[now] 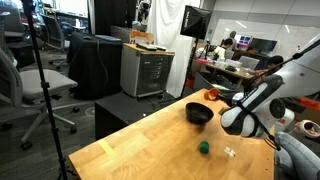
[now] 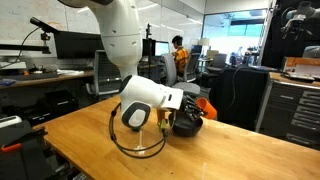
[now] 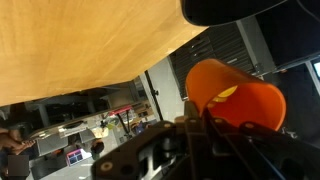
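An orange cup (image 3: 268, 104) fills the right of the wrist view, with something yellow (image 3: 232, 104) visible in its opening. My gripper is shut on the cup at its rim. In exterior view 2 the orange cup (image 2: 206, 108) is at the far side of a black bowl (image 2: 187, 125), beside my gripper (image 2: 198, 97). Exterior view 1 shows the black bowl (image 1: 199, 113) on the wooden table, with the orange cup (image 1: 211, 94) behind it. The arm partly hides the fingers there.
A small green object (image 1: 204, 147) stands on the table nearer the front, with a small pale item (image 1: 230, 152) to its right. Bare wooden table (image 1: 140, 152) stretches to the left of the bowl. A black box-like chair or case (image 1: 118, 112) stands beyond the table edge.
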